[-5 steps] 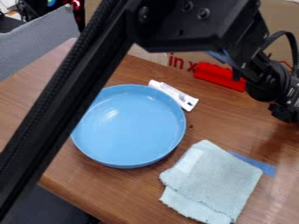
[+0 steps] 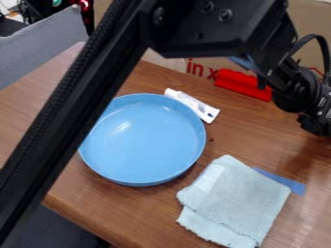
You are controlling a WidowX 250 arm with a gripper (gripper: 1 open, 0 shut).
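A black robot arm reaches across the top of the camera view and down to a wrist at the right edge; whatever lies beyond that wrist is out of frame or hidden, so no fingertips show. A light blue plate lies on the wooden table. To its lower right is a folded pale blue cloth, with a flat blue piece under or beside it. A white labelled item lies by the plate's upper right, and a red object sits farther back.
A cardboard box stands along the back. A grey padded surface is at the upper left. Bare table shows left of the plate and at the lower right.
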